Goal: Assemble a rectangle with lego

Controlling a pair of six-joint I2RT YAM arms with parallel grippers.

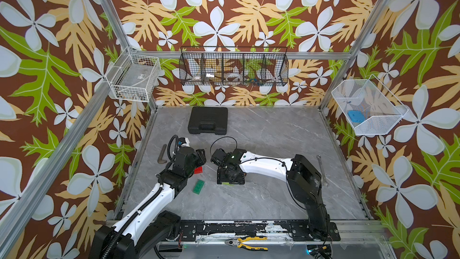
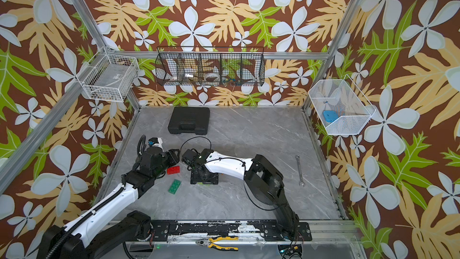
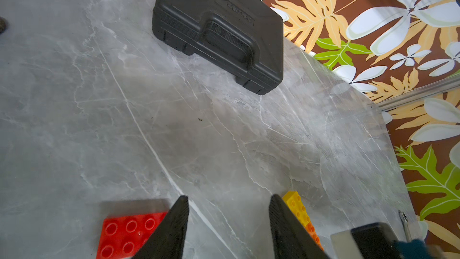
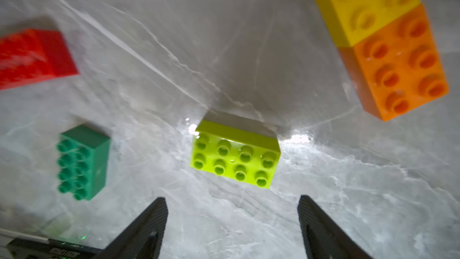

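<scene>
Below my right gripper, which is open and empty, a lime brick lies studs up, slightly beyond its fingertips in the right wrist view. A yellow brick and an orange brick touch end to end at upper right there. The dark green brick and the red brick lie apart on the left. My left gripper is part open, nothing between its fingers; the red brick shows beside its left finger, partly covered. In the top views the right arm hides most of the lime brick.
A black case stands at the back left of the grey table. A wrench lies near the right edge, and a hammer-like tool on the left. Pliers rest beyond the front edge. The table's right half is mostly clear.
</scene>
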